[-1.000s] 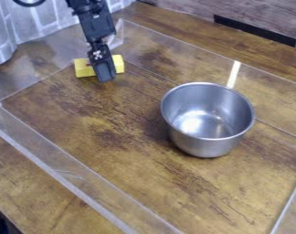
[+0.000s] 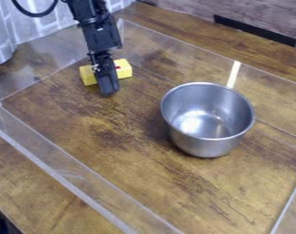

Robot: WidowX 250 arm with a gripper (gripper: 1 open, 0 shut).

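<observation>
My black gripper (image 2: 107,84) is low at the upper left, its fingers down over a yellow block (image 2: 122,69) on the wooden table. It partly hides the block, and I cannot make out anything held between the fingers; it looks shut.
A steel pot (image 2: 206,119) stands on the right half of the table. The front and middle of the table are bare. A dark wall runs along the back right edge.
The gripper has moved slightly right and down over the last second, and the yellow block appears shifted a little to the right with it.
</observation>
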